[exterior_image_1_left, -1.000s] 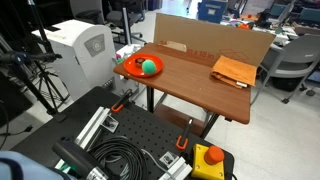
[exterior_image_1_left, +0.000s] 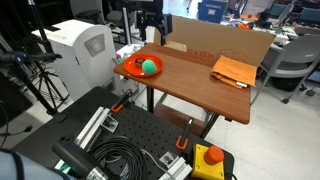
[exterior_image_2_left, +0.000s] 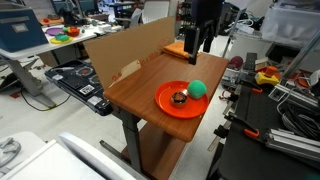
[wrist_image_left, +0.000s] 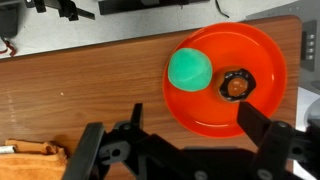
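Note:
A red plate (wrist_image_left: 205, 128) lies on the wooden table, at its left end in exterior view 1. On it sit a green ball (wrist_image_left: 190, 70) and a small brown round item (wrist_image_left: 237, 85) with a lighter center, side by side without touching in the wrist view. My gripper (exterior_image_2_left: 196, 46) hangs empty above the tabletop near the plate, its fingers spread wide apart. Seen from the wrist, both objects lie ahead of the fingertips (wrist_image_left: 136, 116). A folded orange cloth (exterior_image_1_left: 234, 71) rests toward the table's other end.
An upright cardboard panel (exterior_image_1_left: 215, 42) borders the back of the table. Bare wood (exterior_image_1_left: 190, 82) spans the space from plate to cloth. In front of the table is a dark base (exterior_image_1_left: 150, 135) with coiled cables.
My gripper has come down into exterior view 1 above the table's back left; earlier it was mostly out of the frame. The plate, ball and cloth look unmoved.

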